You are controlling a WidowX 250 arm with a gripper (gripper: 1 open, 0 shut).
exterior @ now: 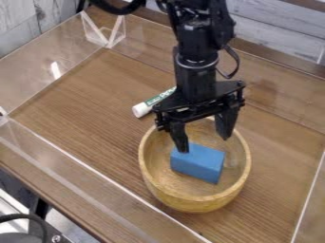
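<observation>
My black gripper point(200, 129) stands open over a round wooden bowl point(168, 190), its two fingers spread apart, the left one reaching down inside the bowl. In the bowl a blue rectangular block point(199, 163) lies below the fingers, toward the front of the bowl's floor, with nothing between them.
A small white and green tube point(144, 108) lies on the wooden table point(76, 123) behind the bowl to the left. Clear plastic walls edge the table at left and back. The table's left half is clear.
</observation>
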